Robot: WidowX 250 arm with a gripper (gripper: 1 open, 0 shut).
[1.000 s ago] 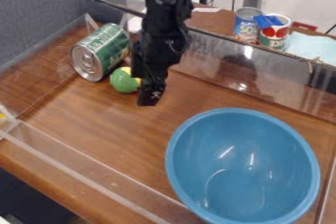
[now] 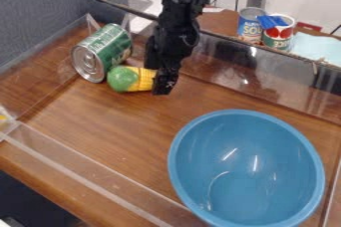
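My black gripper [image 2: 163, 80] hangs down from the top centre over a toy corn [image 2: 138, 79], yellow with a green end, lying on the wooden surface, with its fingers at the corn's right end. The gripper stands open; whether the corn is between both fingers is hard to tell. A green-and-silver can [image 2: 103, 52] lies on its side just behind and left of the corn. A large blue bowl [image 2: 245, 156] sits at the front right.
Clear walls [image 2: 266, 70] edge the wooden area. Behind it at the back right stand two cans [image 2: 250, 26] near a pale cloth [image 2: 321, 47]. The surface left of the bowl is clear.
The gripper has risen slightly and shifted a little right and back, uncovering more of the corn's yellow body. The can and bowl look unmoved.
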